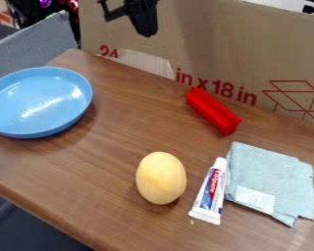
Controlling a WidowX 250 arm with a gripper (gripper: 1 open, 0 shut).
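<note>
My black gripper (144, 22) is at the top of the view, mostly out of frame, high above the table; its fingers are small and dark, and I see nothing held. A red rectangular block (212, 111) lies on the wooden table near the cardboard backdrop. A blue plate (39, 100) sits at the left. A yellow potato-like object (161, 177) is at the front middle, beside a toothpaste tube (210, 191). A folded light blue cloth (271, 178) lies at the right.
A cardboard wall (271, 59) stands along the back. A grey padded edge (28, 51) is at the back left. The middle of the table (114, 142) is clear.
</note>
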